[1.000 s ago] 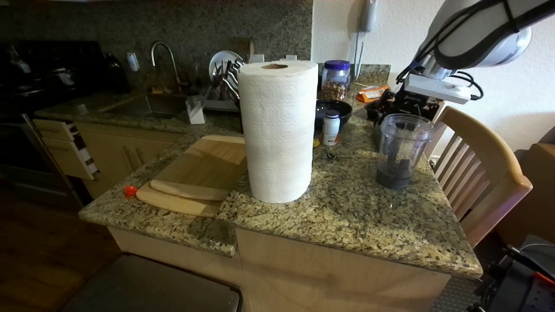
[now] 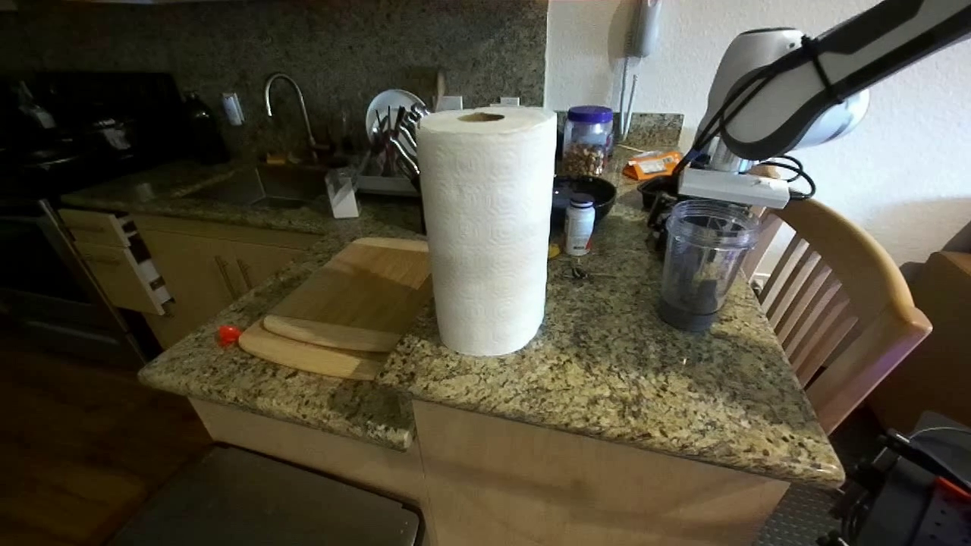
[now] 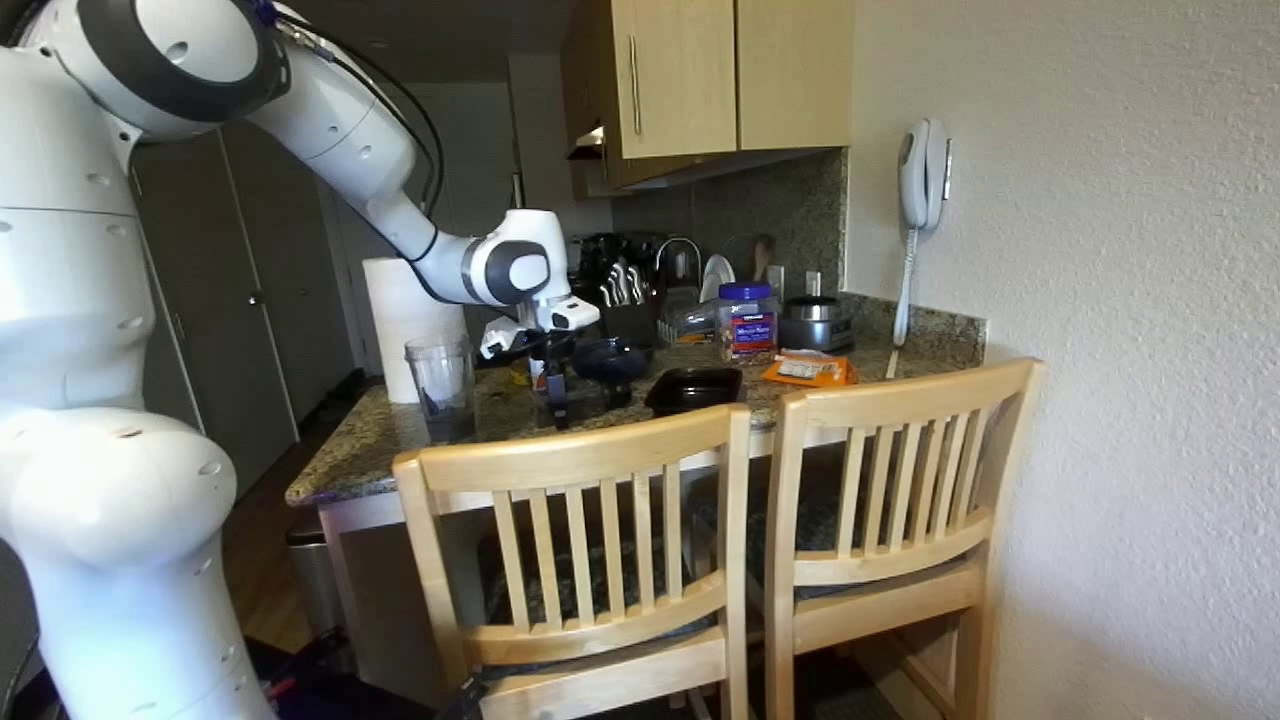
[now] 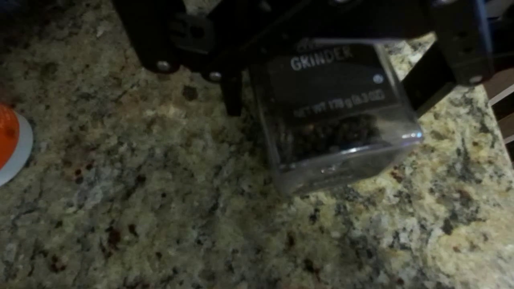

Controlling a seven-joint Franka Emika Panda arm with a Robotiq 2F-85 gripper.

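In the wrist view a clear square-sided pepper grinder, with a dark label reading "GRINDER" and dark peppercorns inside, lies between the two spread fingers of my gripper. The gripper is open. A gap shows between the left finger and the grinder; the right finger is close to its other side, and whether it touches I cannot tell. The grinder's upper end is hidden behind the gripper body. From exterior view 1 the fingers are mostly hidden behind the clear blender cup.
A paper towel roll, a white bottle and a dark bowl stand around the counter. Further back are a nut jar, an orange bag and a black tray. Chairs line one side. The counter's front right corner is clear.
In exterior view 1 the arm and gripper body have moved left and lower, behind the blender cup. The objects on the counter look unmoved.
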